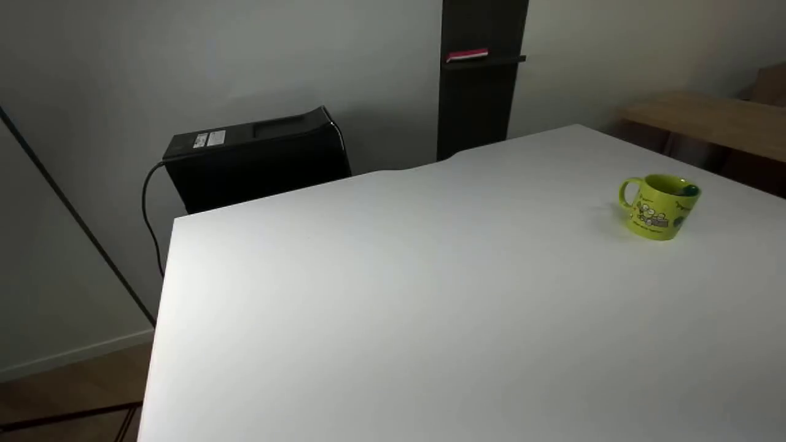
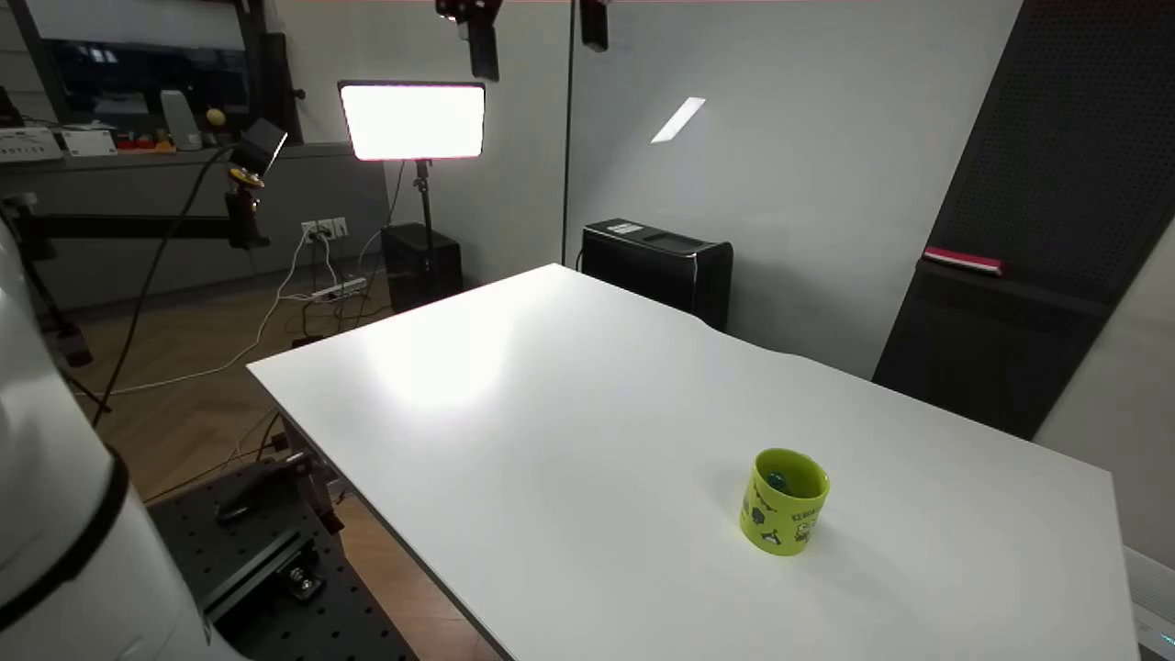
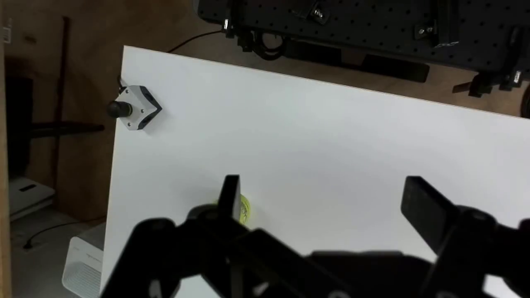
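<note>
A yellow-green mug (image 1: 652, 213) with printed figures stands upright on the white table, its handle turned to the left in exterior view 1. Something dark green shows inside its mouth; exterior view 2 has the same mug (image 2: 784, 518) at right of centre. In the wrist view, only part of the mug (image 3: 244, 208) shows, the rest being covered by the left finger. My gripper is open, its fingers wide apart with bare tabletop seen between them. High above the table, the fingertips (image 2: 482, 50) hang at the top edge of exterior view 2.
Most of the white tabletop (image 1: 412, 309) is bare. A small grey-and-black device (image 3: 139, 107) sits at a table corner in the wrist view. Beyond the table's far edge stands a black box (image 2: 661, 264). A bright lamp panel (image 2: 413, 121) is at the back left.
</note>
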